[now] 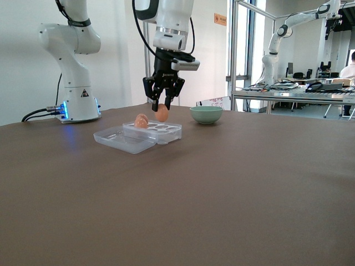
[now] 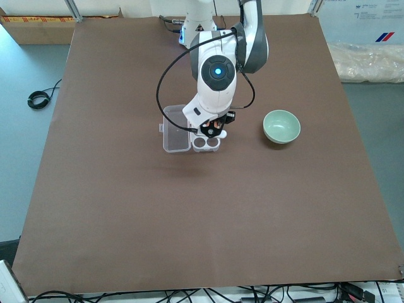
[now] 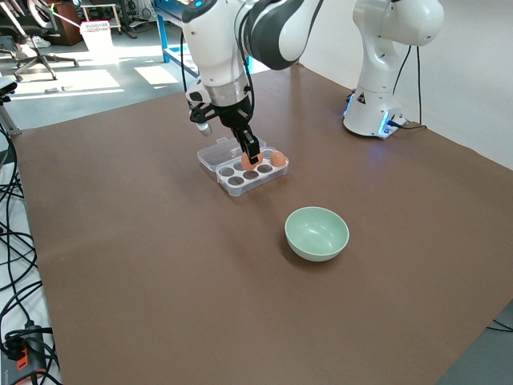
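Note:
My gripper (image 1: 162,102) hangs above a clear plastic egg tray (image 3: 237,181), whose lid (image 1: 121,141) lies open beside it. In the top view a brown egg (image 1: 162,113) is between or just beside my fingertips, slightly higher than the other eggs (image 1: 141,121) in the tray; the right view also shows an egg (image 3: 277,159) in the tray. I cannot tell whether the fingers are closed on it. A green bowl (image 2: 281,126) stands apart from the tray, empty.
The robot's white base (image 1: 80,108) stands behind the tray. The rest of the brown table (image 2: 208,221) is clear, especially its near half.

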